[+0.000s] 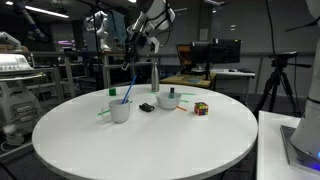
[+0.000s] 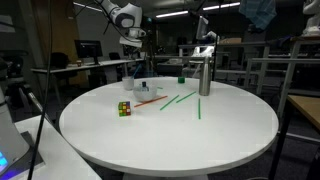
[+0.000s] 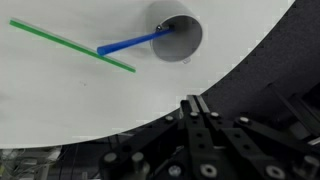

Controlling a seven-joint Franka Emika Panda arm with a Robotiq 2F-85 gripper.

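My gripper is shut with nothing seen between its fingers, above the table's edge in the wrist view. Beyond its tips is a pale grey cup (image 3: pixel 185 40), seen from above. A blue stick (image 3: pixel 135 43) leans out of that cup, with a green stick (image 3: pixel 70 47) flat on the table to its left. In exterior view 1 the cup (image 1: pixel 120 111) stands upright with the blue stick (image 1: pixel 128 92) in it. My gripper is hard to make out in either exterior view.
A white bowl (image 1: pixel 168 102) with a dark item in it, a black object (image 1: pixel 147 107), a coloured cube (image 1: pixel 201 108) and a metal bottle (image 2: pixel 205 79) share the round table (image 2: pixel 180 142). Loose red and green sticks lie around. The front of the table is clear. A robot arm (image 2: pixel 124 28) stands behind.
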